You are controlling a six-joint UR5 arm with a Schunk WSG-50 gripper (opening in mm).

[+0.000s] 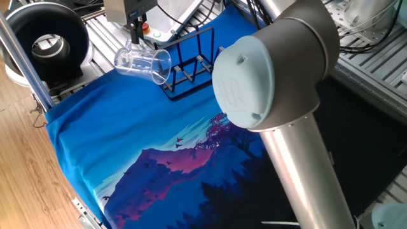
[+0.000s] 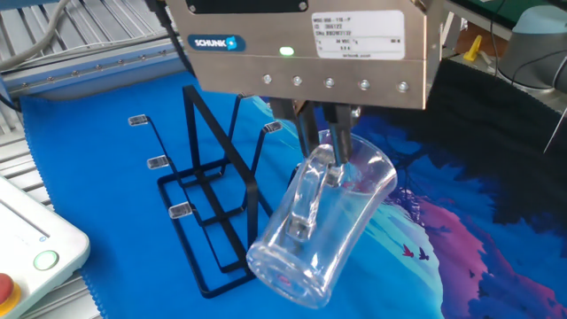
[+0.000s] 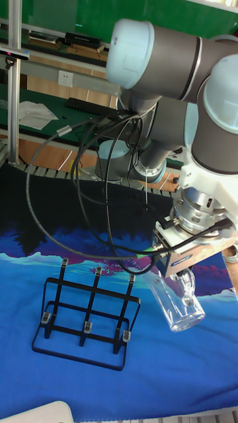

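A clear glass mug point(image 2: 341, 221) hangs tilted in the air, its handle point(image 2: 308, 190) caught between the dark fingers point(image 2: 342, 133) of my gripper point(image 2: 324, 152). In exterior view 1 the mug point(image 1: 143, 63) lies almost sideways, its wide end toward the black wire rack point(image 1: 186, 63). That rack stands on the blue cloth; exterior view 3 shows the mug point(image 3: 176, 299) to the right of the rack point(image 3: 88, 317), apart from it. No mug sits on the rack, whose upright prongs carry pale tips.
The printed cloth point(image 1: 121, 121) is bare in front of the rack. A white box with a red button point(image 2: 7, 288) stands beside the rack. A black round container point(image 1: 51, 48) stands past the cloth's edge. Loose cables point(image 3: 106, 204) hang along the arm.
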